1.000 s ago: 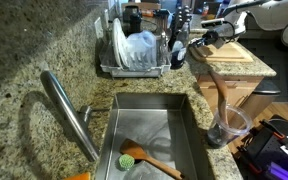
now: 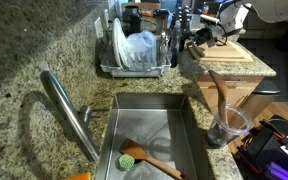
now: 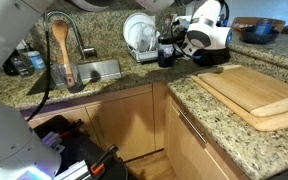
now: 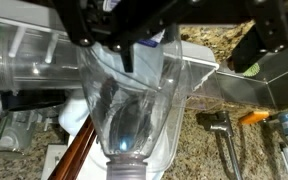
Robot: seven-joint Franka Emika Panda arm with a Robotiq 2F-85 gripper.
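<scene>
In the wrist view a clear bottle [image 4: 134, 100] lies close to my gripper, its cap end toward the bottom of the view. The dark fingers stand apart and open, with the bottle's far end partly hidden behind them. Below it, the dish rack [image 4: 199, 52] and other clear and white dishes can be seen. From the outside, my white arm [image 3: 210, 28] reaches over the counter corner near the right end of the rack, where the gripper itself is small and hard to make out.
White plates [image 2: 139, 48] stand in the rack. The sink [image 2: 154, 115] holds a wooden spatula [image 2: 149, 158] and a green scrubber [image 2: 127, 161]. Near the front edge, a clear container [image 2: 230, 126] has a wooden utensil [image 2: 219, 92] standing in it. A wooden cutting board [image 3: 234, 85] lies on the right counter.
My arm has shifted slightly beyond the rack's right end over the past second. The dishes, sink contents and container look unmoved.
</scene>
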